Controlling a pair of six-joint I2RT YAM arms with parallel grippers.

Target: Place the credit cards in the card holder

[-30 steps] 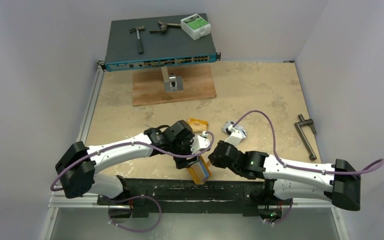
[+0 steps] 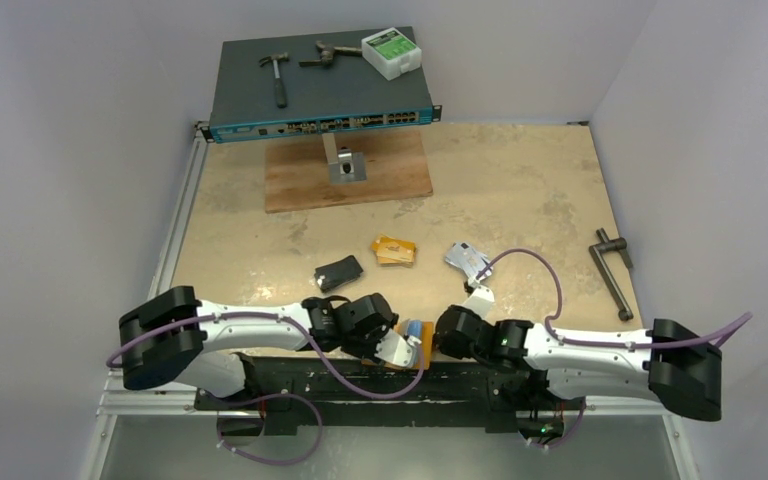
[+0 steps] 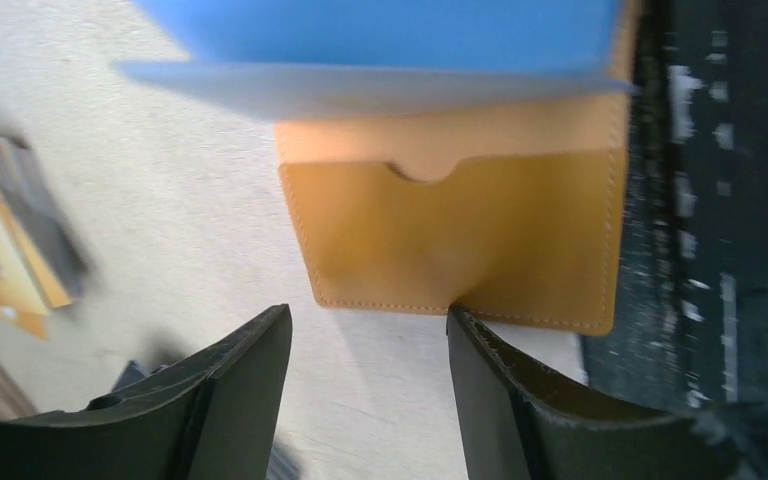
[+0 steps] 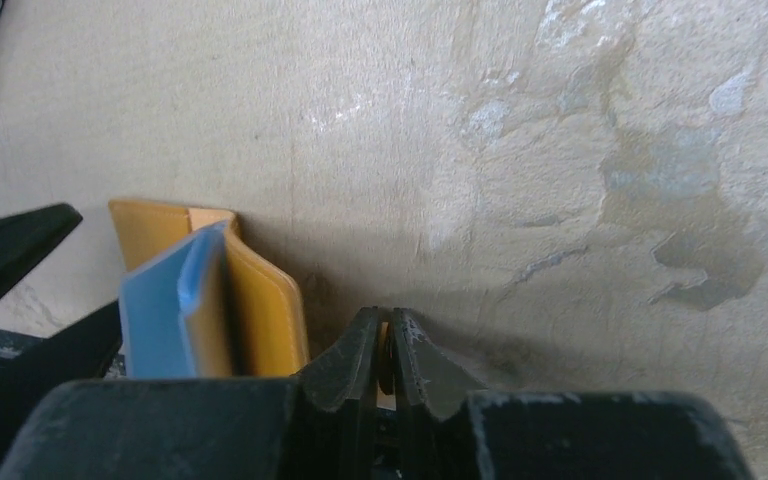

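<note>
The tan card holder, with blue inside its open flap, lies at the front edge of the table between my two grippers. Parted fingers of my left gripper show below it in the left wrist view; one tip overlaps the holder's lower edge, and no grip on it shows. My right gripper is nearly closed just right of the holder, a thin orange sliver visible between its fingers; whether that is gripped is unclear. Dark cards, yellow-orange cards and silver cards lie in separate groups behind the arms.
A wooden board with a stand and a dark rack unit occupies the back. A dark metal tool lies by the right edge. Table between the silver cards and that tool is bare.
My left gripper has come forward to the front edge, uncovering the dark cards. The holder has turned and shifted right. My right gripper has moved slightly right and forward.
</note>
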